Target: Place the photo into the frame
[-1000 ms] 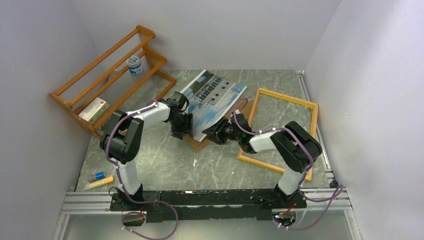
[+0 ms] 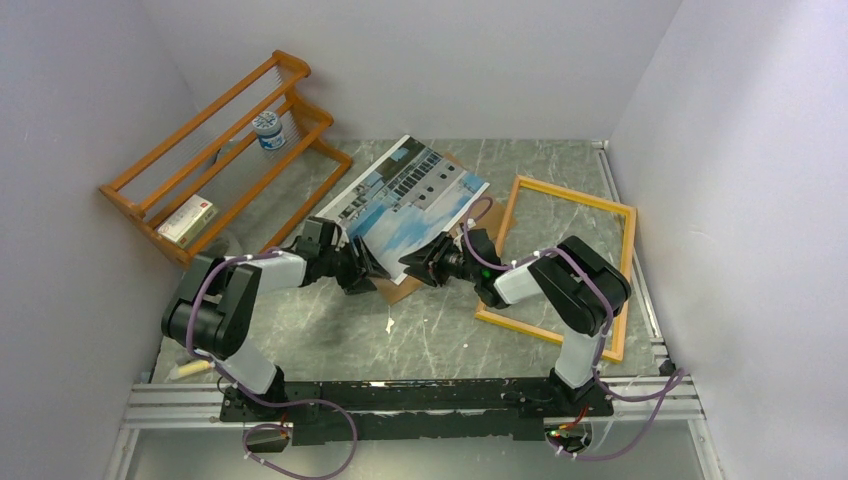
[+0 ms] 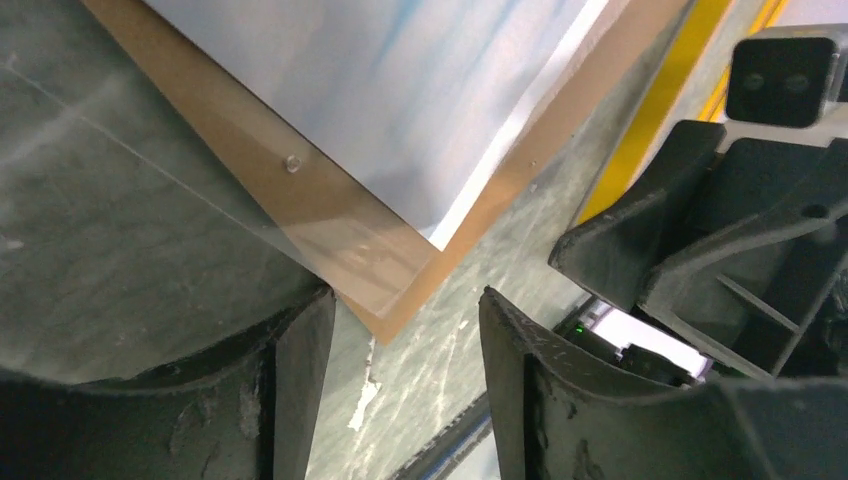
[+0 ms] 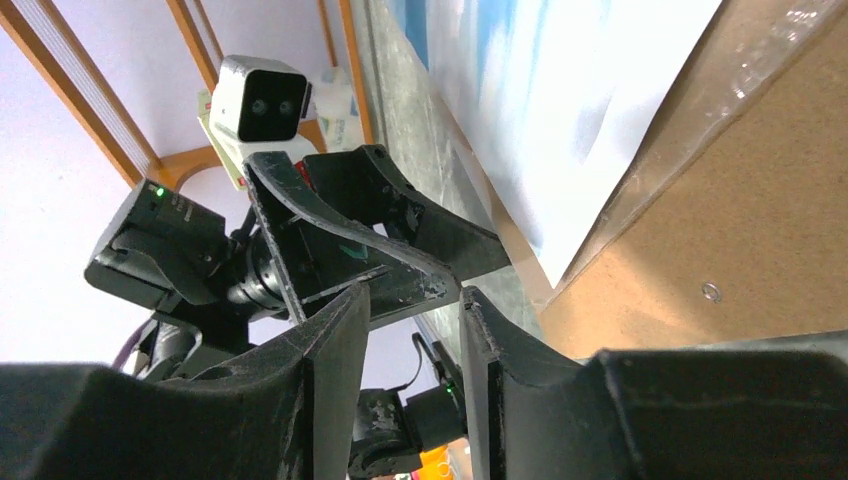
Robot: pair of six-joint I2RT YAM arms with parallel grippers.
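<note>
The photo (image 2: 410,200), white-bordered with buildings and blue, lies askew on a brown backing board (image 4: 720,240) with a clear sheet at its edge. My left gripper is open at the board's near corner, with nothing visible between its fingers. My right gripper is low beside the photo's lower right corner; its fingertips are close together, and whether anything is between them cannot be told. The yellow frame (image 2: 628,260) lies empty on the right, partly under the right arm.
A wooden rack (image 2: 205,160) holding a jar and a box stands at the back left. Small items lie at the front left. Walls enclose the sides and back; the front middle floor is clear.
My left gripper and arm have moved toward the front. The photo has shifted slightly left. The right gripper has barely moved.
</note>
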